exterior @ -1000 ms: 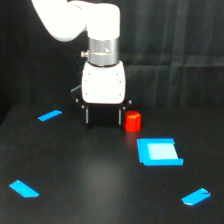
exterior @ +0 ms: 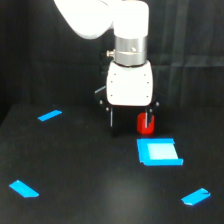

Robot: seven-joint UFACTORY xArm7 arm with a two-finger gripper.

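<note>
My gripper (exterior: 130,123) points down from the top centre, its two dark fingers spread apart and part of a red object visible between them. A small red object (exterior: 144,129) stands on the black table at the right finger. That finger overlaps the object's upper part in the view; whether they touch, I cannot tell. Just in front and to the right lies a blue square (exterior: 143,150) with a white patch (exterior: 162,152) inside it. The red object is behind the square's far edge, apart from it.
Blue tape strips mark the black table: one at back left (exterior: 50,115), one at front left (exterior: 24,189), one at front right (exterior: 196,197). Open table fills the left and front. A dark curtain (exterior: 190,50) hangs behind.
My gripper has moved to the right, still open. The red object has also shifted right, by a smaller distance, and the right finger now overlaps it. The blue square has stayed put.
</note>
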